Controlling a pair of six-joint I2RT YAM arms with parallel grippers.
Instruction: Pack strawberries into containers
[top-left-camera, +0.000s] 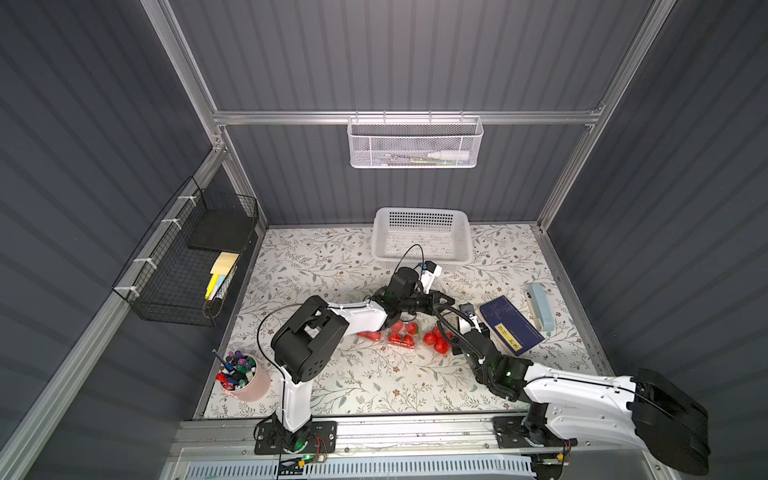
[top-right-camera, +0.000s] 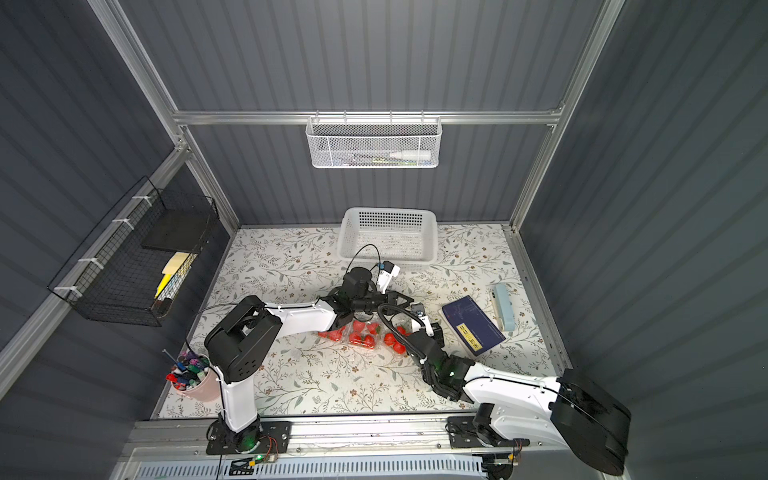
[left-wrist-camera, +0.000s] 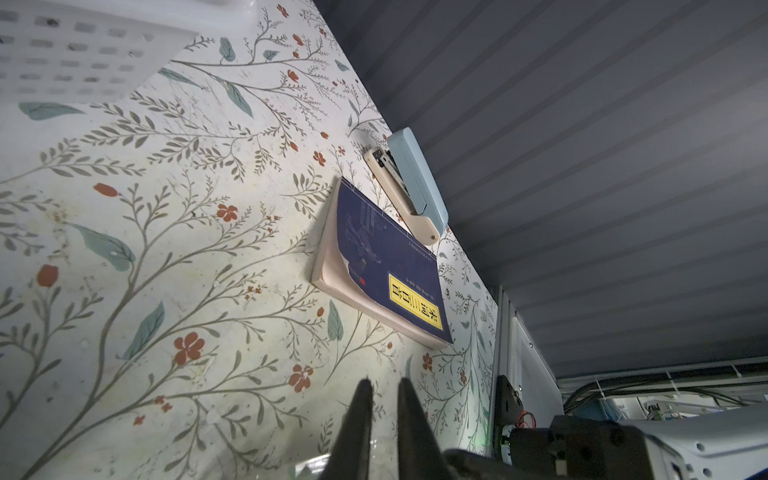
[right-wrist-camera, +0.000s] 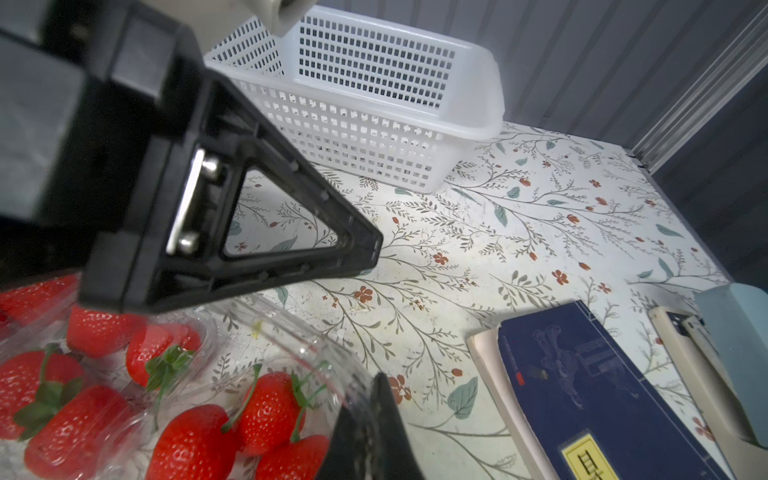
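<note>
Three clear containers holding strawberries sit in a row at mid-table: a left container (top-left-camera: 369, 336), a middle container (top-left-camera: 400, 341) and a right container (top-left-camera: 437, 342). My right gripper is shut at the right container's edge, with its thin clear rim apparently between the fingertips. Above and behind that container, my left gripper is partly open, a narrow empty gap between its fingers. Its black finger (right-wrist-camera: 352, 248) shows large in the right wrist view, over the strawberries (right-wrist-camera: 192, 444). The left arm partly hides the left and middle containers from above.
An empty white basket (top-left-camera: 464, 254) stands at the back. A blue book (top-left-camera: 512, 325) and a stapler (top-left-camera: 540, 306) lie on the right. A pink pen cup (top-left-camera: 253, 386) is at front left. Table between containers and basket is partly free.
</note>
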